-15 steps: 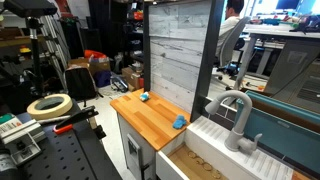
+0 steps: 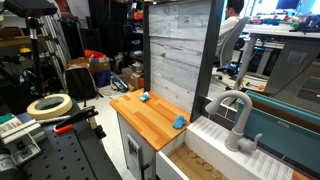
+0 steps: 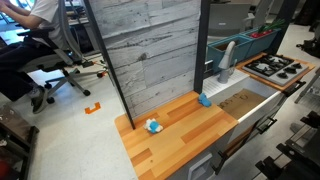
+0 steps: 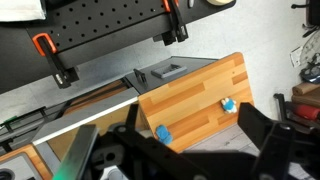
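A blue object (image 2: 180,122) lies on the wooden counter (image 2: 150,125), towards the sink side. Farther along the same counter is a small blue-and-white object (image 2: 144,97). Exterior view 2 shows both the blue object (image 3: 204,100) and the blue-and-white one (image 3: 153,126) resting apart on the wood. From above, the wrist view has the blue object (image 4: 162,134) and the blue-and-white object (image 4: 229,104) between and beyond the fingers. My gripper is open over the counter, its dark fingers wide apart with nothing held between them.
A grey faucet (image 2: 235,110) rises beside a white-rimmed basin (image 3: 240,121) next to the counter. A whitish plank wall (image 3: 160,60) stands behind it. The black perforated table (image 4: 110,22) carries clamps and a tape roll (image 2: 49,106). A stovetop (image 3: 275,67) sits farther off.
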